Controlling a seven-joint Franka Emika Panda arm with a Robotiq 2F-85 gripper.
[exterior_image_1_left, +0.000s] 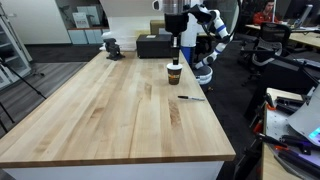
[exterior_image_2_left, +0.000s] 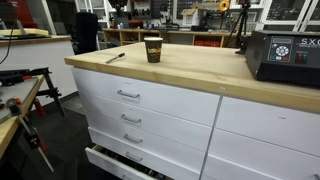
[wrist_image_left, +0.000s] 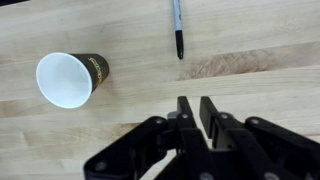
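Observation:
A paper cup (exterior_image_1_left: 174, 74), dark with a lighter band, stands upright on the wooden table. Its open white mouth faces up in the wrist view, where the cup (wrist_image_left: 67, 80) is left of and ahead of my gripper. A thin pen or marker (wrist_image_left: 178, 31) with a black end lies flat on the wood, farther forward and apart from the fingers. Exterior view 2 shows both the cup (exterior_image_2_left: 153, 50) and the pen (exterior_image_2_left: 116, 58) near the table edge. My gripper's fingers are drawn close together, with a narrow gap in which nothing shows.
Much of the long tabletop (exterior_image_1_left: 110, 115) is bare. A dark boxy machine (exterior_image_2_left: 285, 57) stands on it beyond the cup. Below the top are white drawers (exterior_image_2_left: 140, 110), the lowest one pulled out.

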